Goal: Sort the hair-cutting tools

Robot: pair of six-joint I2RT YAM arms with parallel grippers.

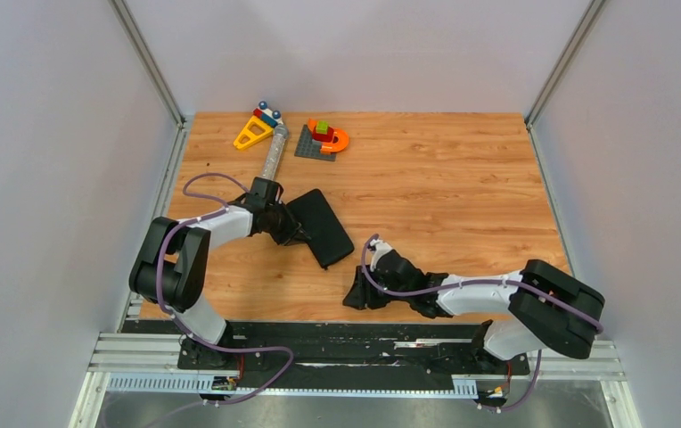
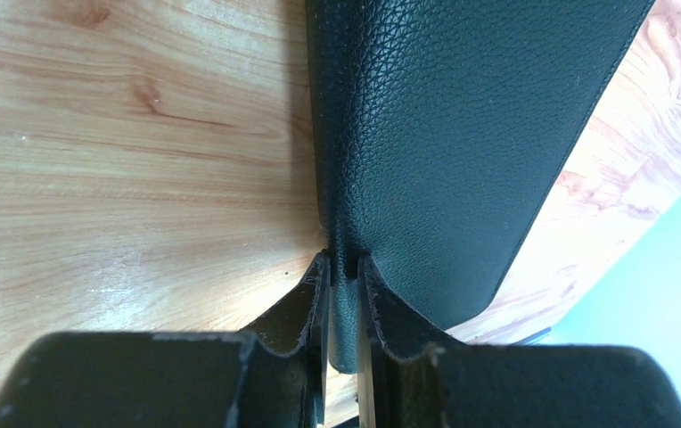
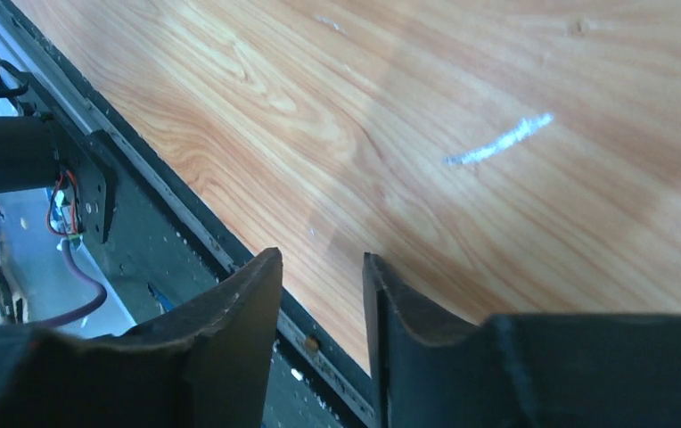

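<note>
A black leather case [image 1: 324, 232] lies closed on the wooden table, angled in the middle-left; its grained cover [image 2: 462, 143] fills much of the left wrist view. My left gripper [image 1: 297, 234] is shut on the case's long edge [image 2: 343, 263]. My right gripper [image 1: 355, 300] is near the front edge, below and right of the case and apart from it, part open, with only bare table between its fingers in the right wrist view.
A yellow toy piece [image 1: 252, 134], a silvery cylinder [image 1: 274, 156] and orange blocks on a grey plate [image 1: 315, 152] sit at the back left. The right half of the table is clear.
</note>
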